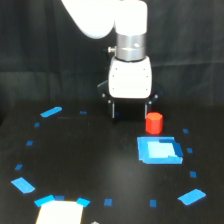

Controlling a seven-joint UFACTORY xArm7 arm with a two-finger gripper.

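Observation:
A white arm reaches down from the top of the camera view, and its gripper [131,110] hangs over the dark table. Its two dark fingers stand apart against the black background, with nothing seen between them. Just right of the gripper is a small red object [153,123], seemingly standing upright. It appears close to the right finger, though whether they touch cannot be told. In front of the red object sits a blue open container [143,157] with a white area inside.
Blue tape strips [23,185] and small blue marks are scattered over the black table. A cream-coloured object [60,212] is cut off by the bottom edge, left of the middle. The table's centre and left are otherwise clear.

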